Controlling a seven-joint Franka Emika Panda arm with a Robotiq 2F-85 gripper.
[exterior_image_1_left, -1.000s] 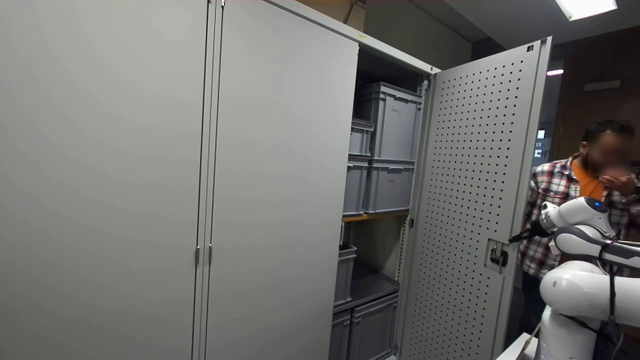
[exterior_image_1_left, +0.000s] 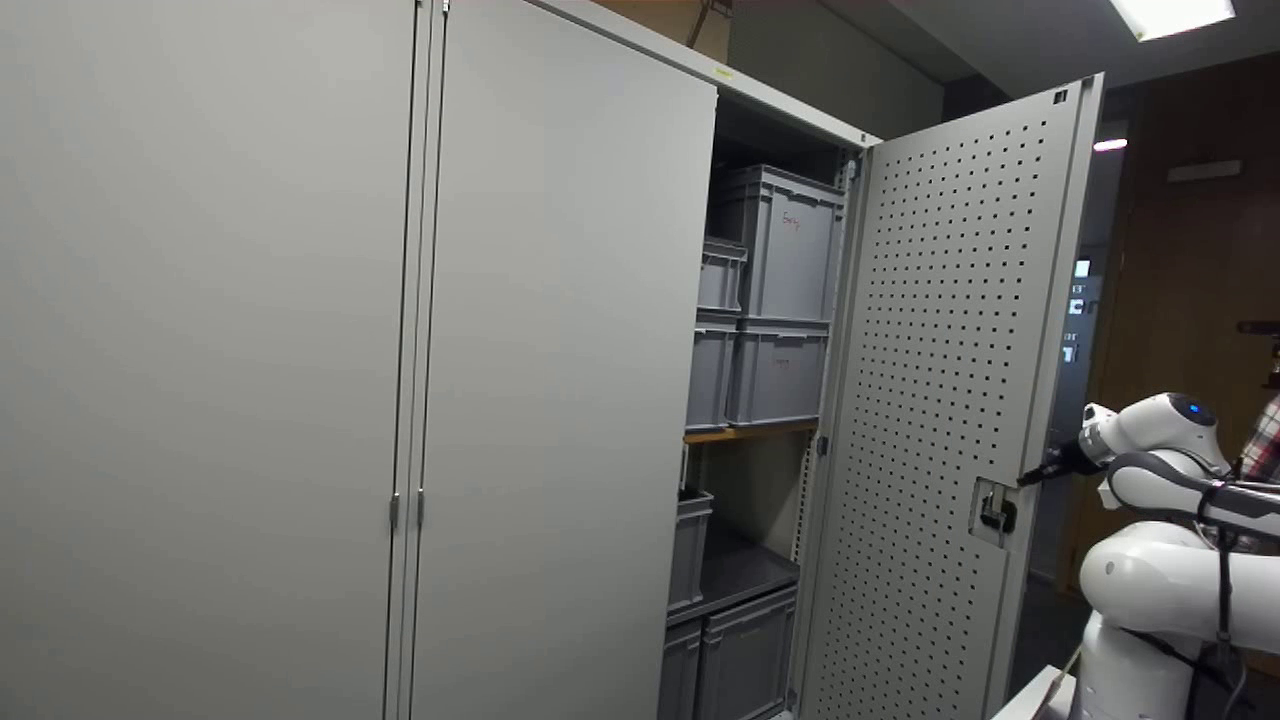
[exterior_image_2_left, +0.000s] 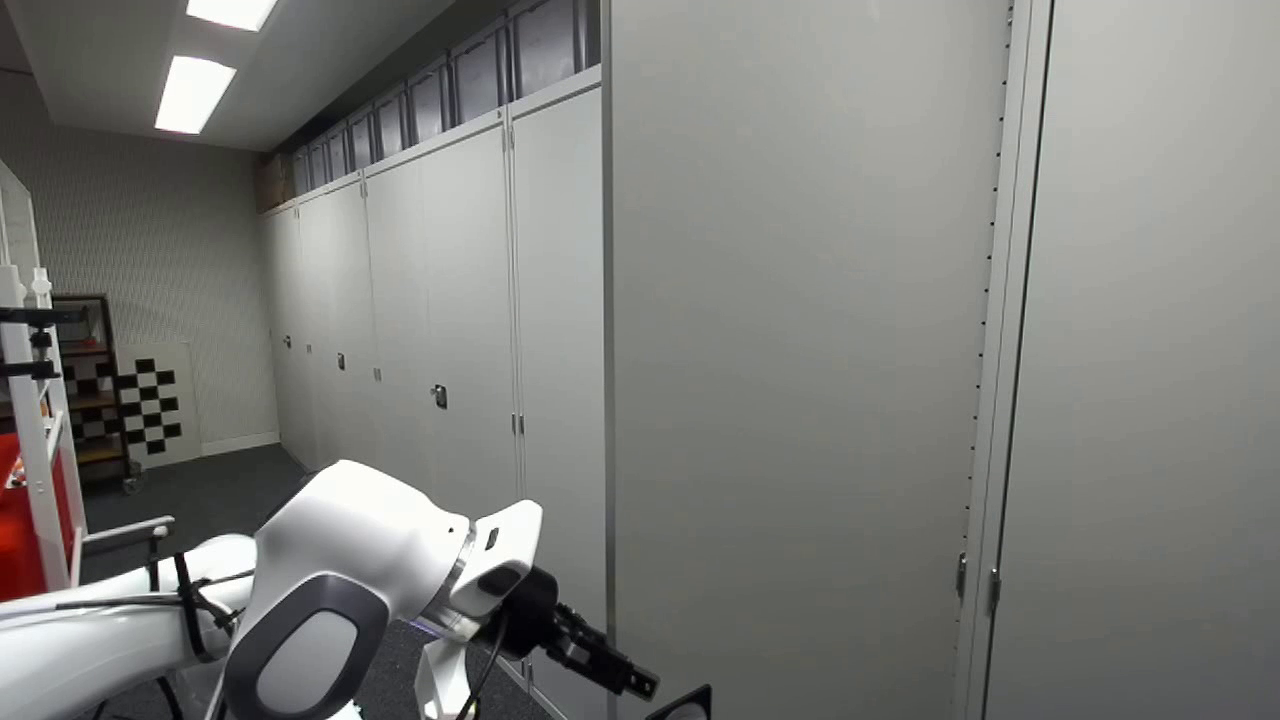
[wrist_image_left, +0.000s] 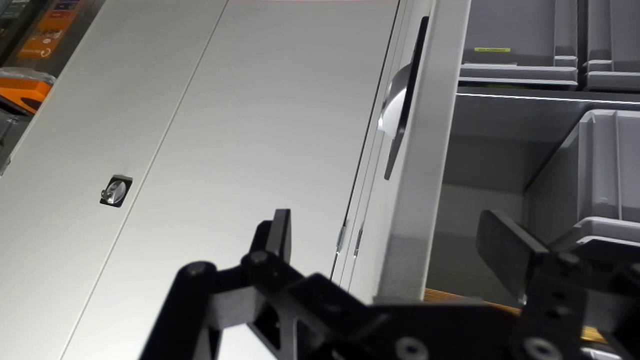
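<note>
The grey cabinet door (exterior_image_1_left: 948, 312) stands swung outward, its perforated inner face showing in exterior view 1. Partway down near its free edge is a dark latch (exterior_image_1_left: 998, 512). In the wrist view this door is seen nearly edge-on, and its edge (wrist_image_left: 429, 162) runs down between my fingers. A black-backed handle (wrist_image_left: 397, 99) sticks out of its outer side, above the fingers. My gripper is open, one finger on either side of the door edge; I see no clear contact. In exterior view 2 the gripper's fingers (exterior_image_2_left: 624, 678) are close to the handle plate (exterior_image_2_left: 696, 700).
Grey bins (exterior_image_1_left: 786, 246) fill the shelves inside the cabinet. The neighbouring door (exterior_image_1_left: 564, 360) is closed. More closed cabinets (exterior_image_2_left: 450, 300) line the wall behind the arm. Dark floor (exterior_image_2_left: 216, 492) lies clear farther back.
The person in a plaid shirt who stood behind the arm has moved right, almost out of exterior view 1. The arm and the door look unmoved.
</note>
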